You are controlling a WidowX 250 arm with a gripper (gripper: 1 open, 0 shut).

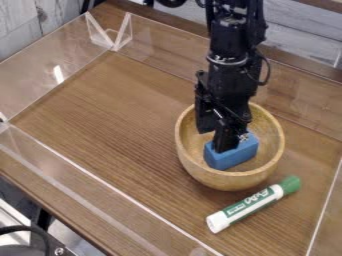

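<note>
A tan wooden bowl (201, 170) sits on the wooden table, holding a blue block (231, 153). My black gripper (222, 126) reaches down into the middle of the bowl, one finger right at the top of the block, open, with its lower parts partly overlapping the bowl's far rim. I cannot tell whether it touches the block.
A white and green tube (251, 205) lies on the table in front of the bowl to the right. The left half of the table (94, 130) is clear. A raised edge runs along the back, and black cables are at the lower left.
</note>
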